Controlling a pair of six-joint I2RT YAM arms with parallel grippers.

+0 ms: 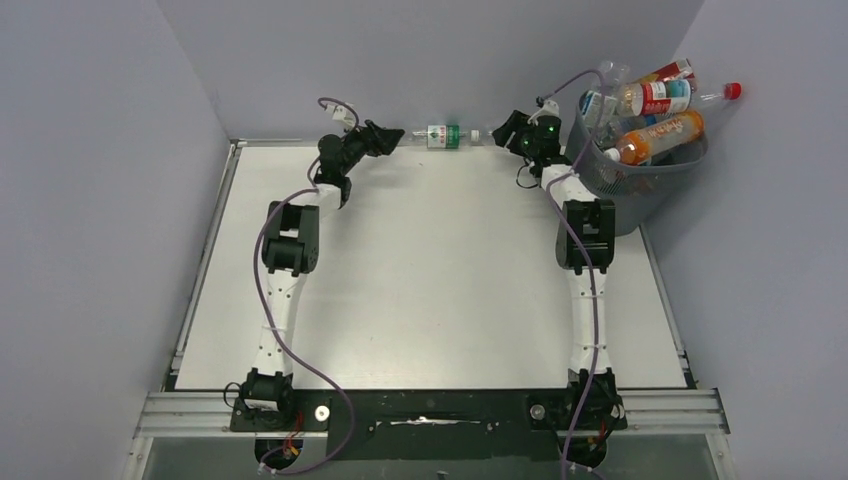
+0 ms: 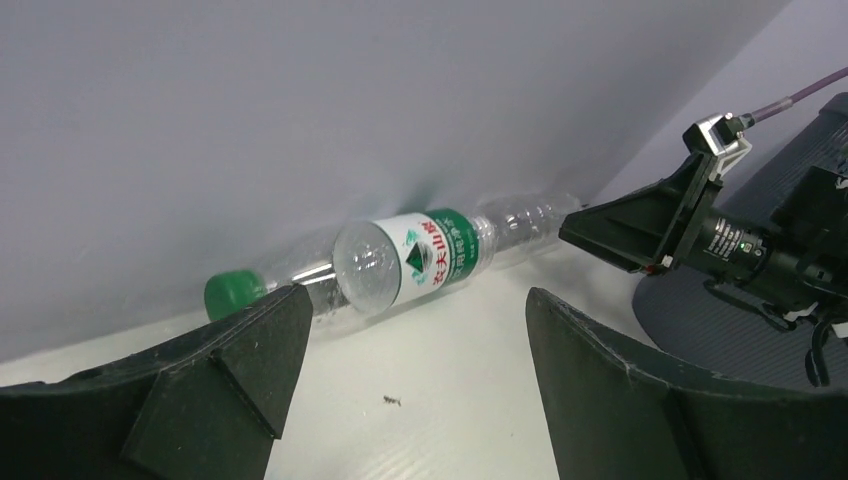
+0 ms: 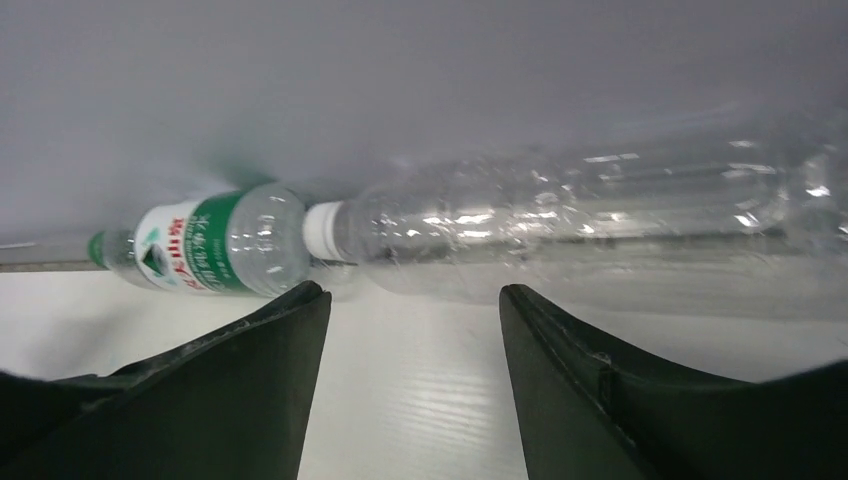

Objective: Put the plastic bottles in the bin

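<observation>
Along the back wall lie clear bottles: a green-labelled bottle point(image 1: 442, 137) with a green cap, and a plain bottle point(image 3: 590, 220) with a white cap to its right. My left gripper point(image 1: 387, 138) is open at the left end of this row, with the green-labelled bottle point(image 2: 415, 255) ahead of its fingers. My right gripper point(image 1: 512, 130) is over the plain bottle's right part; in the right wrist view its fingers stand apart below that bottle, with nothing between them. A grey bin point(image 1: 640, 200) at the right is piled with plastic bottles, including an orange one point(image 1: 655, 138).
The white table point(image 1: 430, 280) is clear in the middle and front. Walls close it in at the back, left and right. The full bin stands right beside my right arm, in the back right corner.
</observation>
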